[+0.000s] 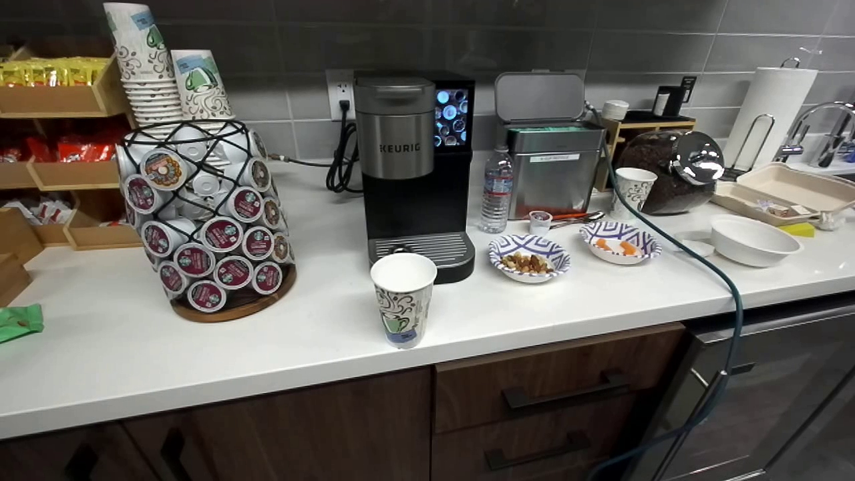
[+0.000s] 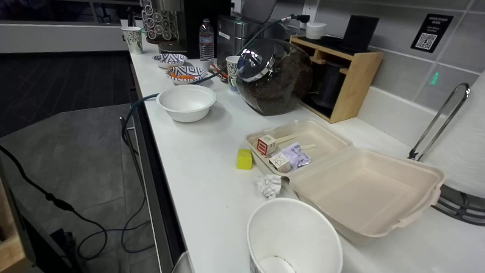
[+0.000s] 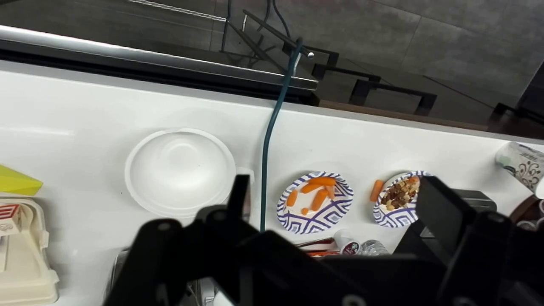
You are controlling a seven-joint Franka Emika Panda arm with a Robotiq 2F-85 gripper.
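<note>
Seen in the wrist view, my gripper is open above the counter, its dark fingers wide apart with nothing between them. Below the gap lies a blue-patterned bowl with orange carrots (image 3: pixel 318 199). Right of it, partly behind one finger, is a second patterned bowl holding mixed nuts (image 3: pixel 400 194); a lone carrot piece (image 3: pixel 376 190) shows at its edge. A plain white bowl (image 3: pixel 178 171) sits to the left, empty. Neither exterior view shows my gripper.
A teal cable (image 1: pixel 725 280) crosses the counter between the white bowl and the carrots. The coffee maker (image 1: pixel 397 136), pod rack (image 1: pixel 212 232), water bottle (image 1: pixel 497 188) and paper cup (image 1: pixel 403 300) stand along it. An open takeout box (image 2: pixel 363 191) lies beside a yellow block (image 2: pixel 244 159).
</note>
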